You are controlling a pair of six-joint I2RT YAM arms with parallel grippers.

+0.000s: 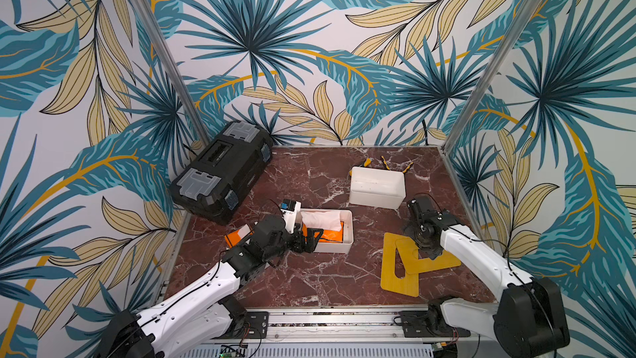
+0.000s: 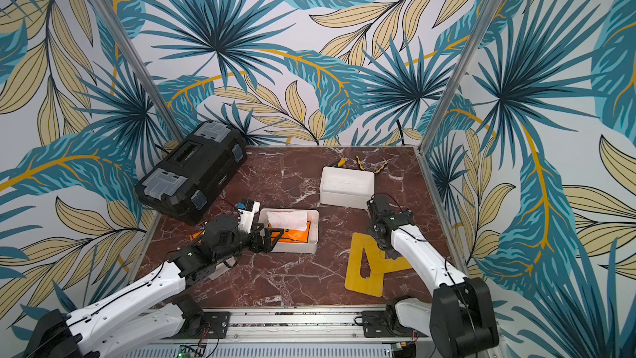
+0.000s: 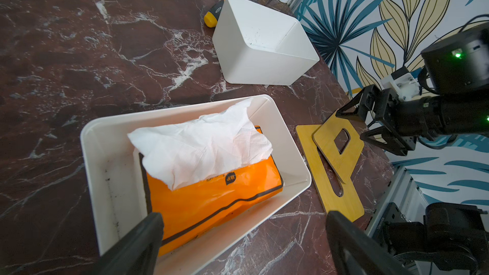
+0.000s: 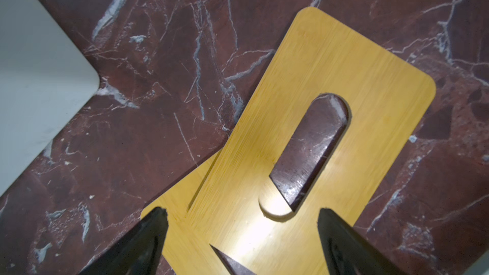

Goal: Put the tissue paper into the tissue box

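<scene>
An orange tissue pack (image 3: 224, 193) lies inside the white tissue box (image 3: 91, 173), with a white tissue (image 3: 198, 145) spread loosely over its top. My left gripper (image 1: 316, 240) hangs by the near left part of this box, its fingers open and empty; in its wrist view the blurred fingers (image 3: 137, 247) show at the bottom. On the right, my right gripper (image 1: 427, 246) is over two overlapping yellow wooden lids (image 4: 384, 89) with slots. Its fingers (image 4: 137, 242) are spread apart with nothing between them. The lids lie flat on the table.
An empty white box (image 1: 376, 195) stands behind the lids, with yellow-handled tools (image 1: 406, 166) beyond it. A black toolbox (image 1: 222, 165) fills the back left. Another orange pack (image 1: 233, 236) is partly hidden by the left arm. Table between box and lids is clear.
</scene>
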